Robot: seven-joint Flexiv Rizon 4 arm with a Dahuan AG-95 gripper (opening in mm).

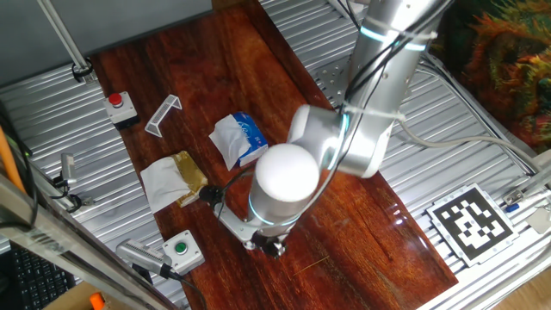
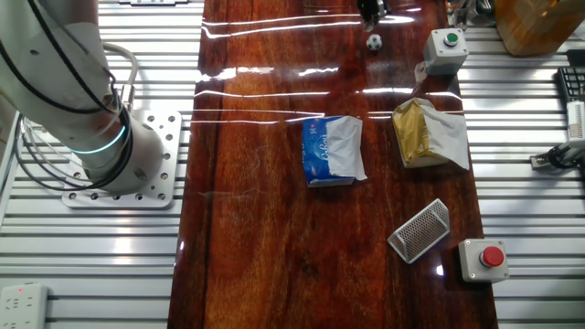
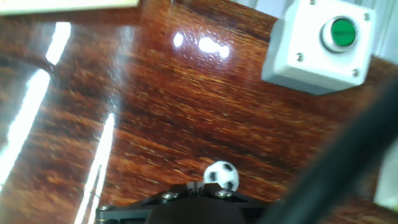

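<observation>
A small black-and-white soccer-patterned ball shows low in the wrist view, just beyond my gripper. The dark fingertips look shut together, and I see nothing between them. In exterior view 2 the ball appears just below the gripper's dark tip at the top edge; whether they touch cannot be told. Exterior view 1 has the arm's white wrist over the board, with part of the gripper below it and the ball not visible.
On the brown wooden board lie a blue tissue pack, a gold tissue pack and a grey mesh holder. A green-button box and a red-button box stand at its edge. Much of the board is bare.
</observation>
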